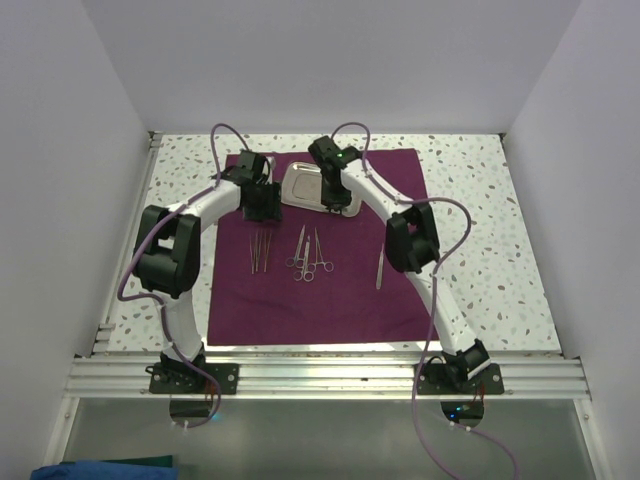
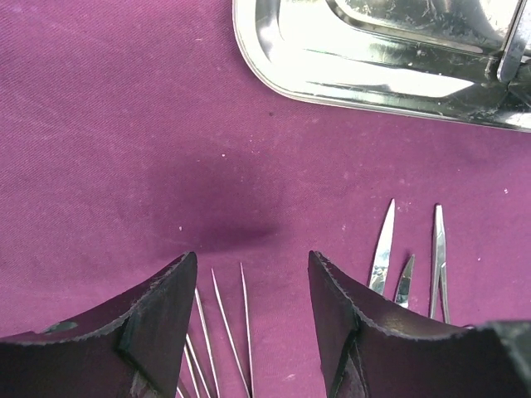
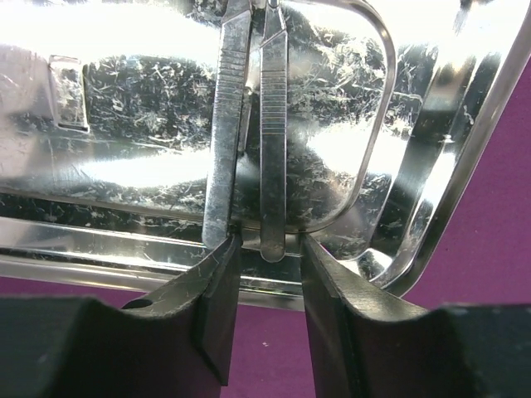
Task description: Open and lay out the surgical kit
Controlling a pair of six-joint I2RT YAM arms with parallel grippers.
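Note:
A shiny metal tray (image 1: 305, 188) lies at the back of the purple cloth. Inside it, toward its right end, two flat metal handles (image 3: 272, 157) lie side by side in the right wrist view. My right gripper is part open over the tray's near rim, its fingertips either side of the end of the right-hand handle; contact cannot be made out. Left of the tray, my left gripper stands open above bare cloth, nothing between its fingers. Slender probes (image 1: 260, 250) lie just in front of it.
Scissors and clamps (image 1: 307, 262) lie mid-cloth, and a single scalpel-like tool (image 1: 380, 268) rests to the right. The front part of the cloth (image 1: 315, 315) is clear. Blue material (image 1: 105, 470) sits at the bottom left, off the table.

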